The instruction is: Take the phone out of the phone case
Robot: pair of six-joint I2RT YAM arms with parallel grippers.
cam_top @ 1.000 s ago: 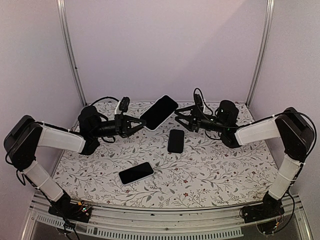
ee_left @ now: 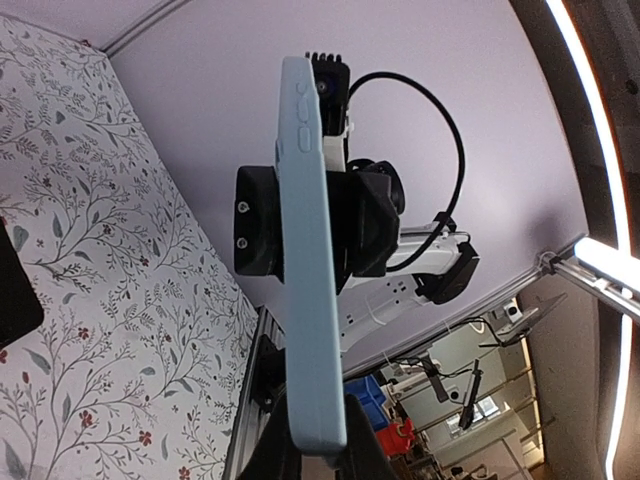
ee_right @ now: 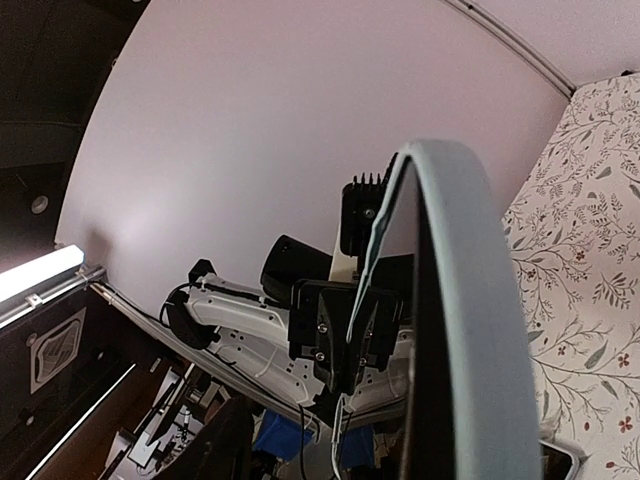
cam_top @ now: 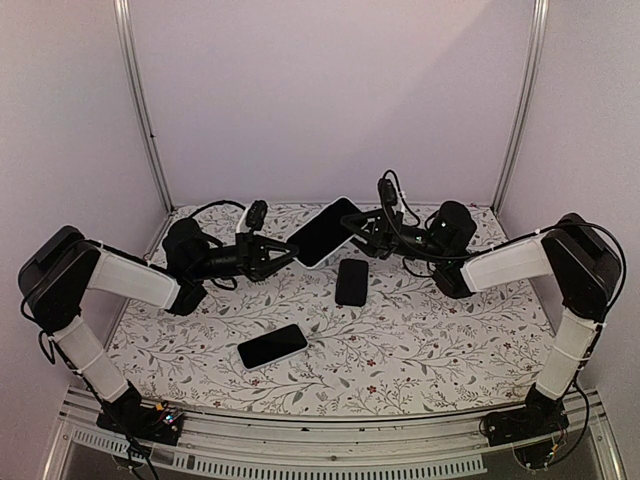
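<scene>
A dark-screened phone [cam_top: 325, 233] in a pale blue case [ee_left: 308, 240] is held tilted in the air between my arms. My left gripper [cam_top: 290, 254] is shut on its lower left end, and the left wrist view shows the case edge-on between the dark fingers. At the phone's upper right corner stands my right gripper [cam_top: 362, 232], its fingers apart around or beside that corner. In the right wrist view, the case rim [ee_right: 475, 310] rises close to the camera, beside one dark finger [ee_right: 222, 445]; the other finger is hidden. Whether the right fingers touch the case cannot be seen.
A black phone-shaped object [cam_top: 352, 282] lies on the floral table below the held phone. Nearer the front lies another dark phone [cam_top: 272, 346] with a pale edge. The right side of the table [cam_top: 420, 350] is clear.
My right gripper has moved left onto the phone's upper right corner, where a gap showed before. The left gripper and the held phone have shifted slightly right and down.
</scene>
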